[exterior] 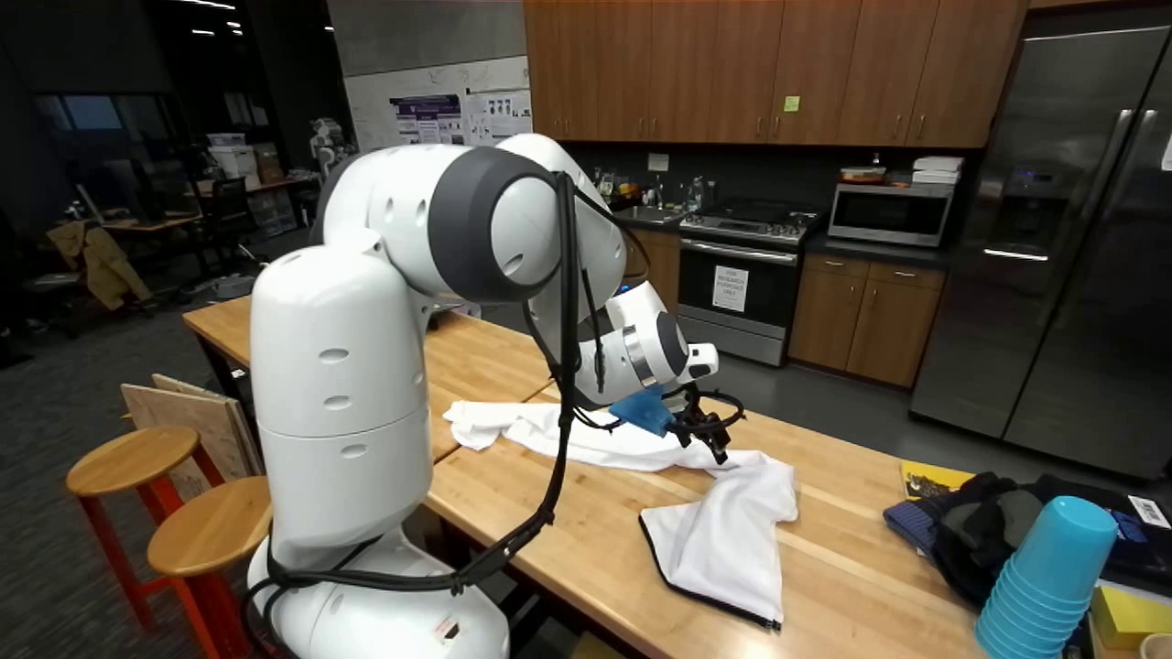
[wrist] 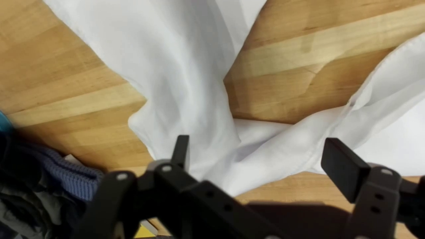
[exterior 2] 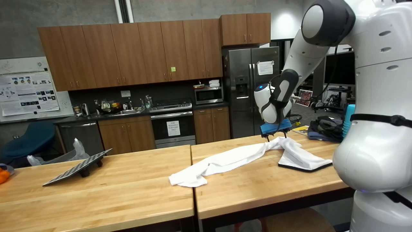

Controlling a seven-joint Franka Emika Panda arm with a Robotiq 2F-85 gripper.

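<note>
A long white cloth (exterior: 731, 527) lies bent across the wooden table, with a dark edging along its near right end. In the second exterior view the cloth (exterior 2: 228, 160) stretches left over the seam between two tabletops. My gripper (exterior: 703, 448) is low over the bend, at the cloth's far side. From the wrist, the gripper is open, its two black fingers wide apart. White cloth (wrist: 259, 159) runs beneath and between them, ungripped. Whether the fingertips touch it I cannot tell.
Dark clothing (exterior: 978, 516) and a stack of blue cups (exterior: 1044, 582) occupy the table's right end. A grey slanted panel (exterior 2: 79, 168) stands on the left tabletop. Bare wood (exterior: 846, 483) surrounds the cloth on the right.
</note>
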